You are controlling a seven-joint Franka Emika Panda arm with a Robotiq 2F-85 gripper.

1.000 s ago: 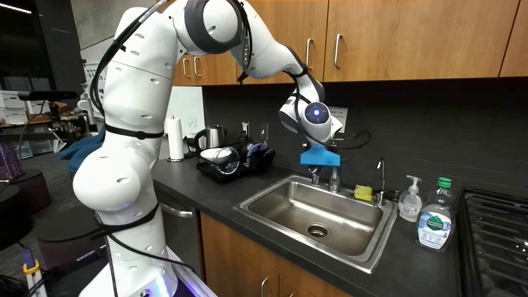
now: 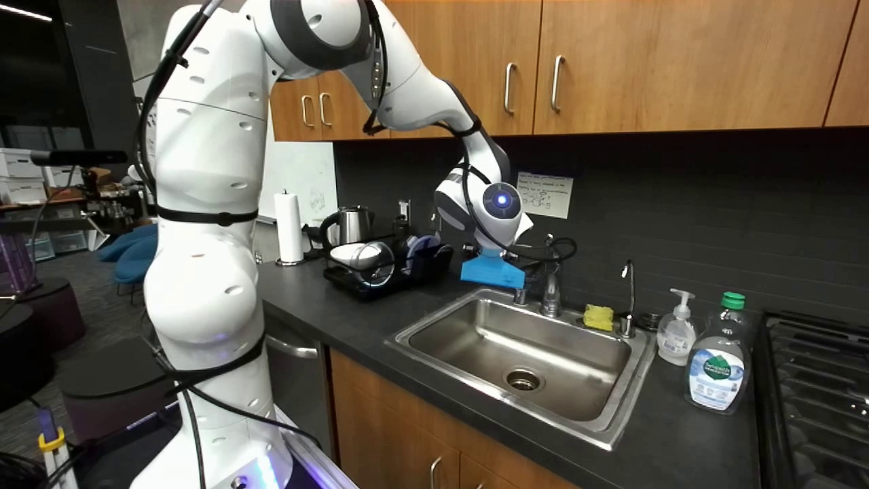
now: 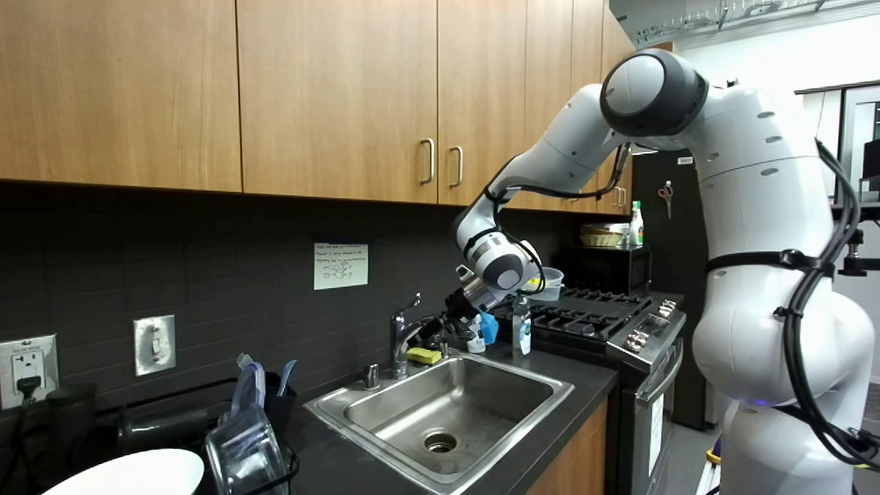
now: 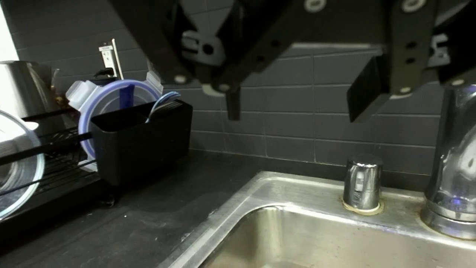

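My gripper hangs over the back of the sink, its dark fingers wide apart and only the tiled wall showing between them. In the first exterior view a blue part (image 2: 493,269) on the wrist hides most of the fingers. The metal sink (image 2: 444,329) is empty. On its back ledge stand a short chrome cap (image 4: 363,183) and the faucet (image 4: 459,165), both below or beside the fingers in the wrist view. A yellow sponge (image 2: 599,317) lies on the ledge near a small tap (image 2: 629,293).
A black dish rack (image 2: 350,281) with dishes stands left of the sink; its utensil holder (image 4: 142,143) faces the wrist camera. A soap dispenser (image 2: 676,334) and a dish soap bottle (image 2: 717,367) stand right, beside the stove (image 2: 819,391). Dark counter (image 4: 134,227) lies clear between rack and sink.
In the first exterior view my wrist has shifted left, towards the dish rack, and slightly lower, with the blue part now tilted. The sponge, bottles and dishes have stayed put.
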